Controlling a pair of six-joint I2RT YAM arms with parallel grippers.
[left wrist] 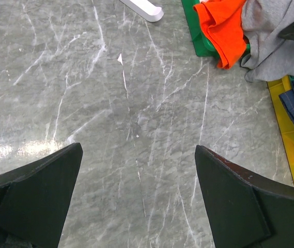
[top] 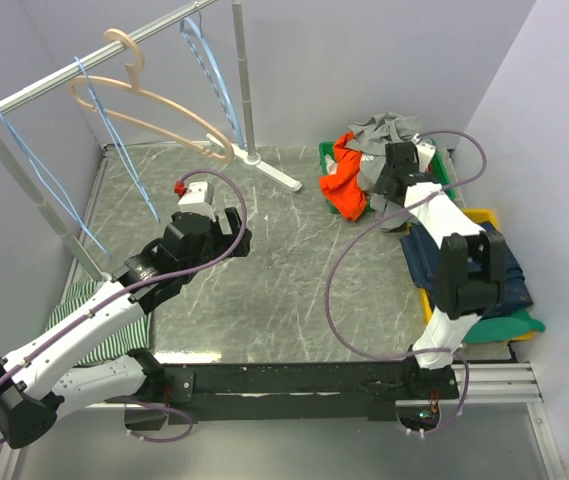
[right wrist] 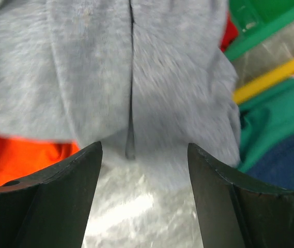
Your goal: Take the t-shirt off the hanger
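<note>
A pile of grey cloth and orange cloth lies in a green basket at the back right. My right gripper is over this pile; its fingers stand apart above blurred grey fabric in the right wrist view, and whether any touches cloth is unclear. My left gripper stands open over the bare left-middle floor, nothing between its fingers. Empty hangers, a wooden one and several blue ones, hang from the rail.
A yellow basket with folded dark blue cloth sits at the right. A striped cloth lies at the left. The rack's foot reaches into the clear middle floor.
</note>
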